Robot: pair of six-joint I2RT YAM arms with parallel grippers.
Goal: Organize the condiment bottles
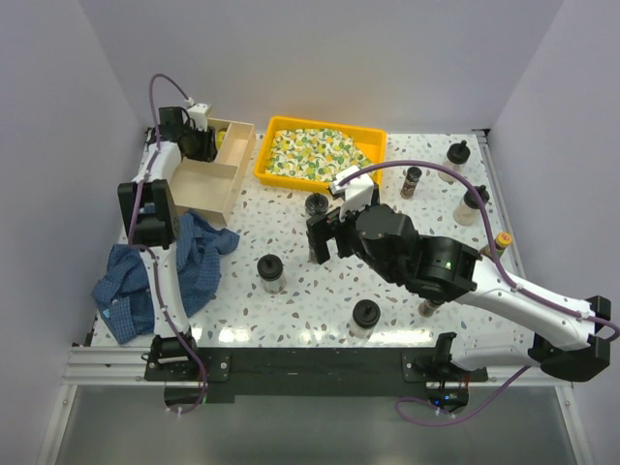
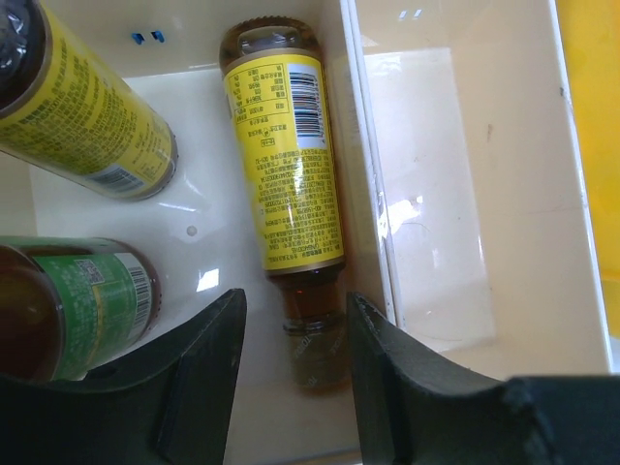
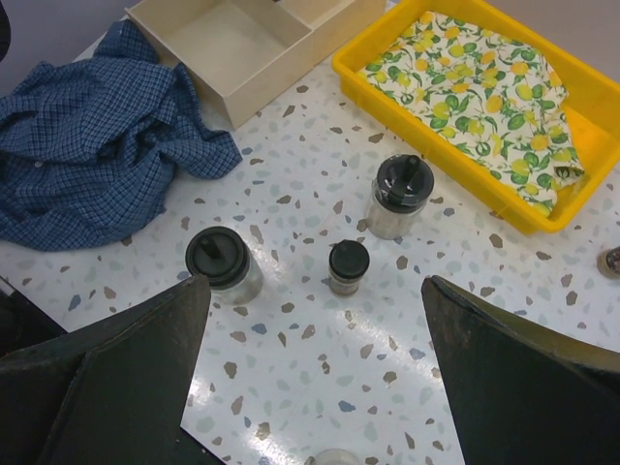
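Note:
In the left wrist view, a yellow-labelled bottle point(image 2: 291, 165) lies in a cream box point(image 2: 184, 252) compartment beside a second yellow-labelled bottle point(image 2: 97, 126) and a green-labelled one point(image 2: 92, 310). My left gripper is open over the first bottle's neck. My right gripper is open high over the table, nothing between its fingers. Black-topped bottles and jars stand on the table, among them one point(image 1: 271, 271) at centre-left, one point(image 1: 365, 318) at the front and several at the right.
A yellow tray point(image 1: 320, 184) with lemon-patterned cloth sits right of the box. A dark blue cloth point(image 1: 150, 291) lies at front left. An empty compartment point(image 2: 436, 252) adjoins the occupied one. The table has free patches between the bottles.

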